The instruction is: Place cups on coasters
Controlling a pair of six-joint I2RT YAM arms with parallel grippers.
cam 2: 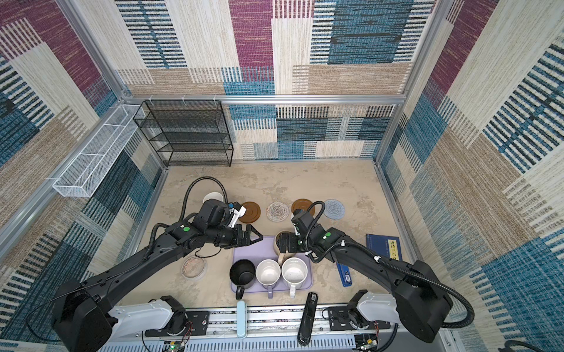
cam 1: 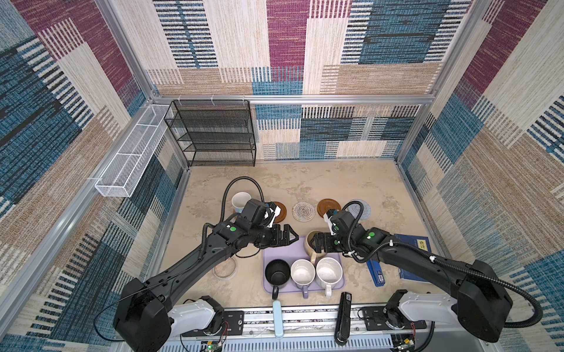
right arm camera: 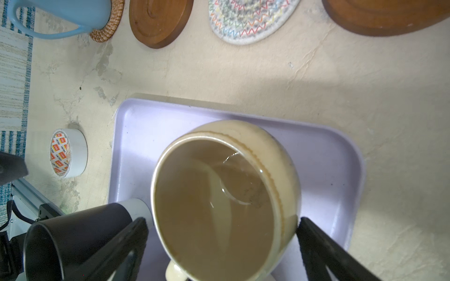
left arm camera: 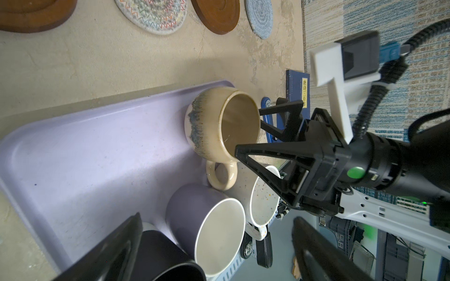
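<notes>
My right gripper [cam 1: 324, 240] is open just over the beige mug [right arm camera: 220, 201] on the lilac tray [left arm camera: 93, 135], a finger either side of its rim. My left gripper [cam 1: 288, 234] hangs open above the tray's left part. A black mug [cam 1: 277, 272], a lilac mug [cam 1: 302, 274] and a white mug [cam 1: 329, 271] fill the tray's front. Behind stand coasters: brown wooden ones [cam 2: 250, 212] [cam 2: 302, 205], a woven one [cam 2: 277, 211] and a pale blue one [cam 2: 333, 209]. A light blue cup [right arm camera: 70, 14] sits on a wicker coaster at back left.
A tape roll [cam 2: 193, 267] lies left of the tray. A blue book [cam 2: 382, 245] and a blue object [cam 1: 376, 274] lie at right. A black wire rack [cam 1: 211, 135] stands at the back left. The table's back is otherwise clear.
</notes>
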